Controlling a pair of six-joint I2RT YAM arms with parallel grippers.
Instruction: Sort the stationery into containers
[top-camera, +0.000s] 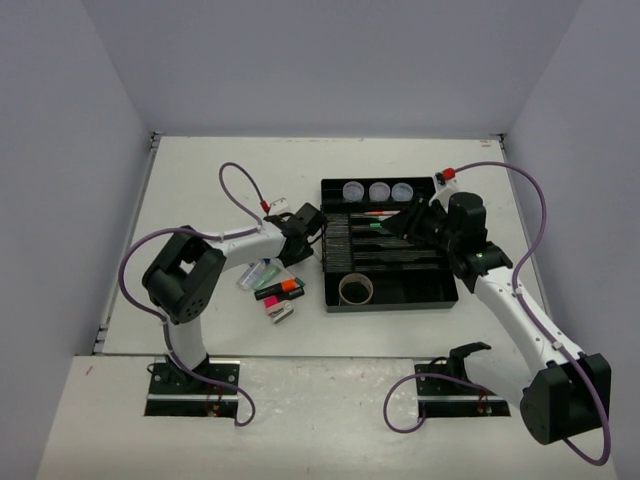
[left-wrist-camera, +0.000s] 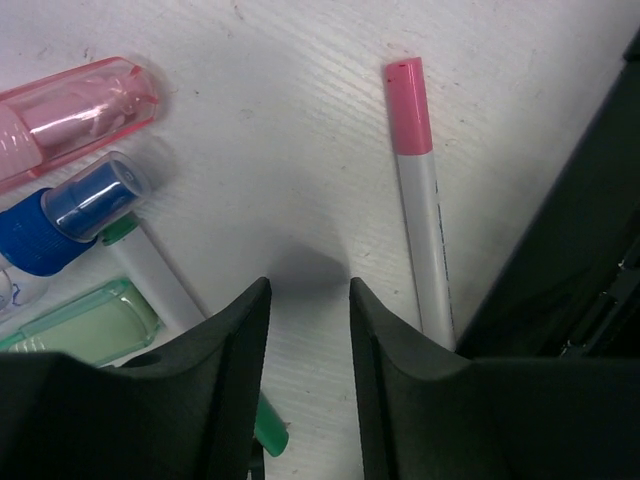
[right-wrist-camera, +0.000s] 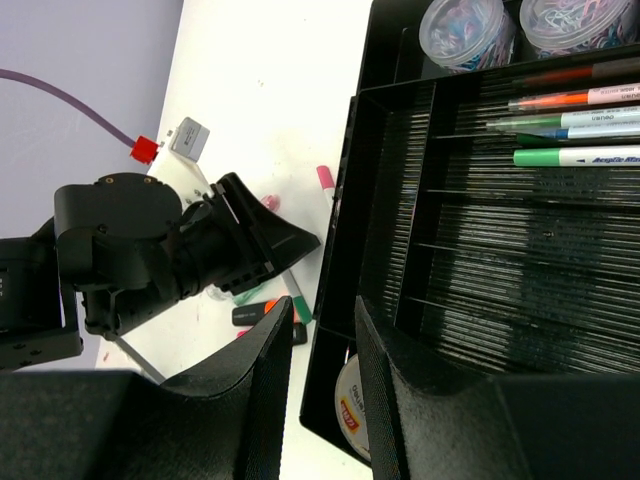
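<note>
My left gripper stands open over bare table in the left wrist view, nothing between its fingers. A pink-capped white marker (left-wrist-camera: 418, 200) lies just right of those fingers, beside the black divided tray (top-camera: 392, 308). Left of them are a green-ended marker (left-wrist-camera: 160, 272), a pink bottle (left-wrist-camera: 80, 115), a blue-collared bottle (left-wrist-camera: 70, 215) and a green one (left-wrist-camera: 90, 325). Above the tray my right gripper is open and empty. Several markers, among them a green-capped one (right-wrist-camera: 575, 157), lie in the tray's middle section.
Lidded tubs (top-camera: 379, 192) fill the tray's back section, and a tape roll (top-camera: 355, 289) sits in its front left. Orange-and-black (top-camera: 276, 289) and pink (top-camera: 271, 304) items lie on the table left of the tray, near a silvery piece (top-camera: 283, 313). The back table is clear.
</note>
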